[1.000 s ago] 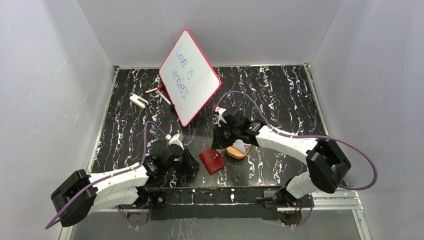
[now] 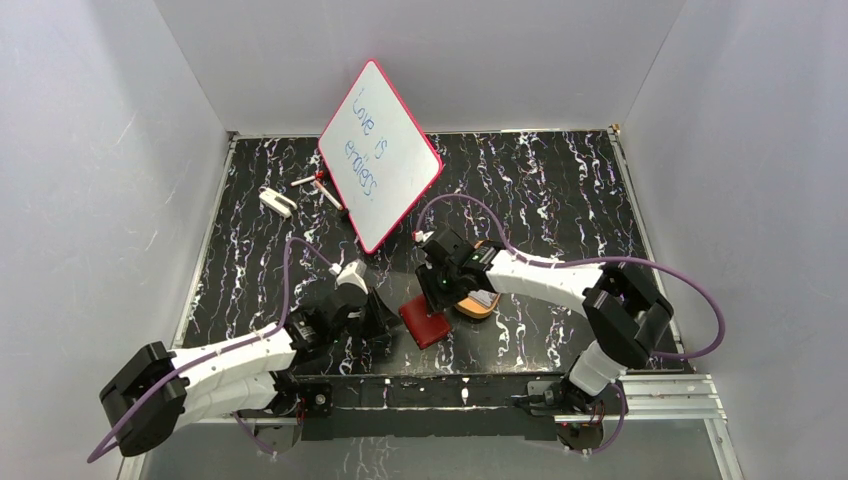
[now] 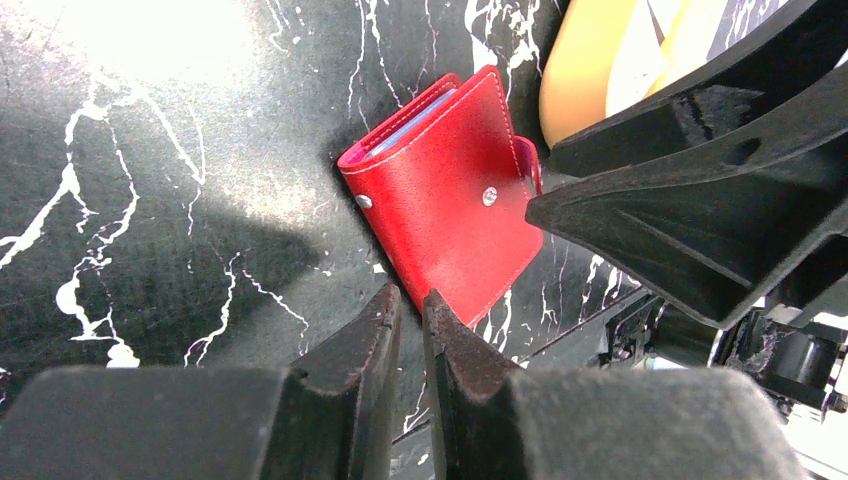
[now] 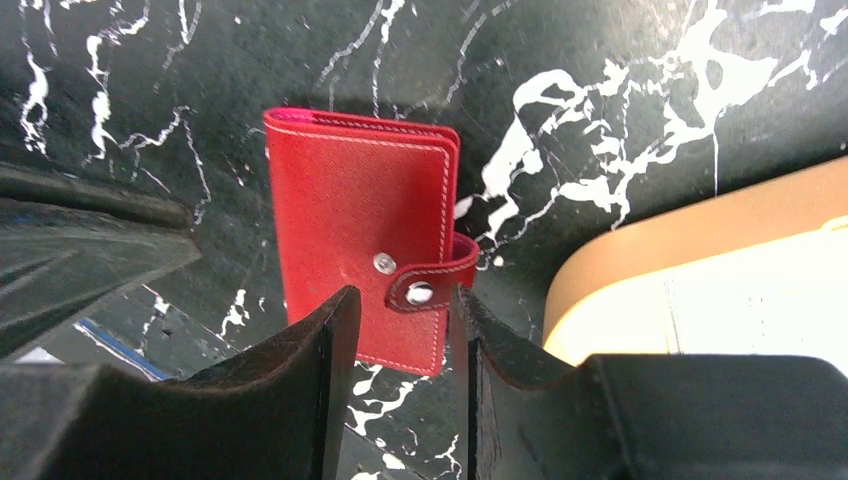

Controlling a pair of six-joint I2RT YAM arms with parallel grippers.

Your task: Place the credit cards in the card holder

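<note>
A red leather card holder [image 2: 425,325] [image 3: 450,200] with a snap strap lies on the black marble table, a blue edge showing inside it in the left wrist view. My right gripper [image 2: 435,290] hangs over it near the strap, open, fingers apart. My left gripper [image 2: 385,320] is just left of the holder, its fingertips close together with a narrow gap and nothing visible between them. Beside the holder, partly under the right arm, is a tan oval container [image 2: 475,307] [image 4: 600,285] with light contents, possibly cards.
A whiteboard [image 2: 380,150] lies at the back, with markers [image 2: 328,195] and a white object [image 2: 278,201] to its left. The back right of the table is clear.
My right gripper has moved left and down over the card holder, covering part of it in the top view. The left gripper has shifted only slightly.
</note>
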